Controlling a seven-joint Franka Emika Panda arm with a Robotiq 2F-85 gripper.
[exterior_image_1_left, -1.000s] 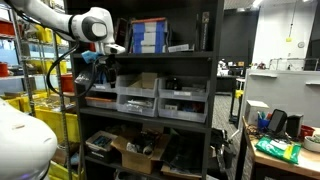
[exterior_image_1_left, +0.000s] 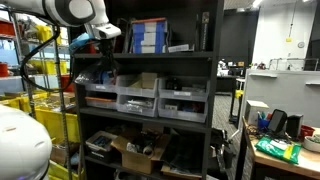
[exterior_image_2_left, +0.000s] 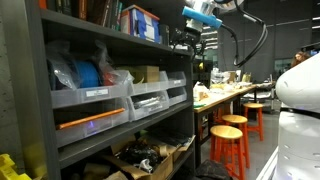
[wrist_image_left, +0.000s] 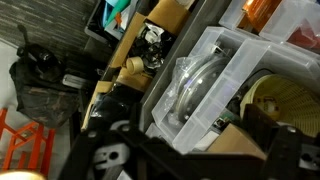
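My gripper hangs open above the shelf in the wrist view, its dark fingers (wrist_image_left: 122, 138) wide apart with nothing between them. Below it stands a clear bin (wrist_image_left: 172, 128) holding a plastic-wrapped item (wrist_image_left: 203, 82). Beside that bin, another holds a yellowish basket (wrist_image_left: 275, 97) and a brown cardboard piece (wrist_image_left: 235, 142). From the front, clear bins (exterior_image_1_left: 137, 106) sit in two tiers on the middle shelf. Against the dark shelving in exterior view 1, the fingers are hard to make out.
A cardboard box (exterior_image_1_left: 132, 160) of dark items lies on the lower shelf. Dark uprights (exterior_image_1_left: 208, 100) and an upper board (exterior_image_2_left: 95, 28) bound the bins. Books (exterior_image_1_left: 150, 37) fill the top shelf. To the right stands a table (exterior_image_1_left: 285, 160) with a green packet (exterior_image_1_left: 277, 150).
Over the last second the arm's upper links have risen and its wrist has shifted up in exterior view 1. The bins look unmoved.
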